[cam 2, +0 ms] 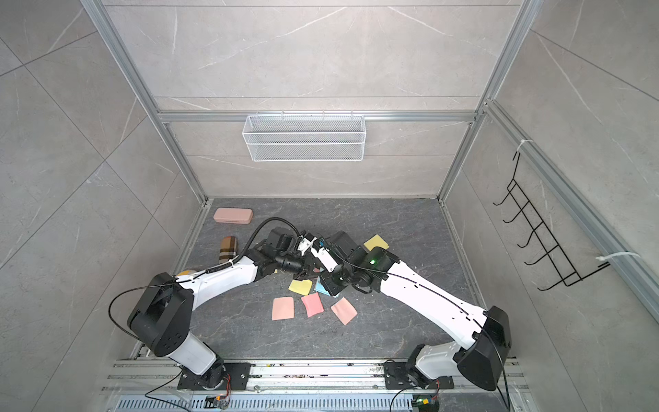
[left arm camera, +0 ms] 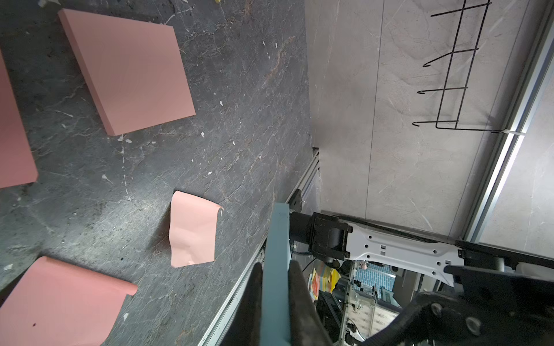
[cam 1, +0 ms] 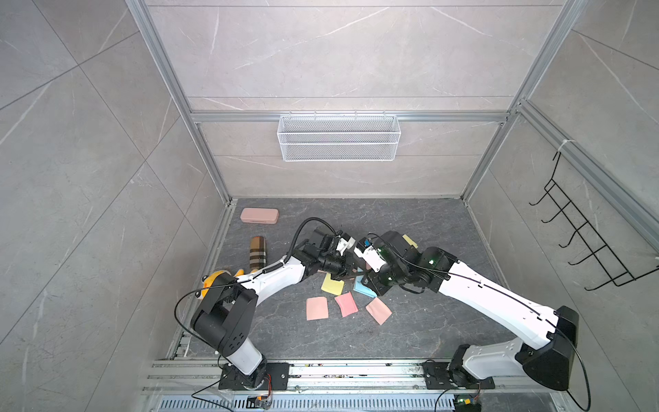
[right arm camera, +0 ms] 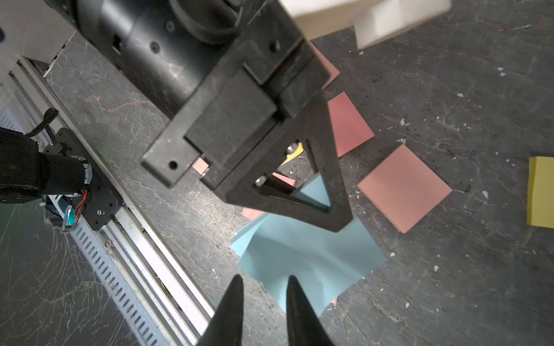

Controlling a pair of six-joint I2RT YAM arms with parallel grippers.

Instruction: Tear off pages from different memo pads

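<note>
A light-blue memo pad (right arm camera: pixel 314 253) hangs above the table, with my left gripper shut on it. The left wrist view shows this pad edge-on between the fingers. In the right wrist view, a flap stands slightly apart at the pad's left corner. My right gripper is open, its fingertips over the near side of the blue pad; nothing shows gripped between them. On the table lie a salmon pad (right arm camera: pixel 405 187), a redder pink pad (right arm camera: pixel 352 124) and a yellow pad (right arm camera: pixel 540 190). In the top views, the arms partly cover the blue pad.
Loose sheets lie in front: yellow (cam 1: pixel 333 285), pale pink (cam 1: pixel 317 308), deeper pink (cam 1: pixel 346 304) and another pink sheet (cam 1: pixel 379 310). A pink case (cam 1: pixel 259 215) and brown plaid item (cam 1: pixel 257 254) sit left. The table's right side is mostly clear.
</note>
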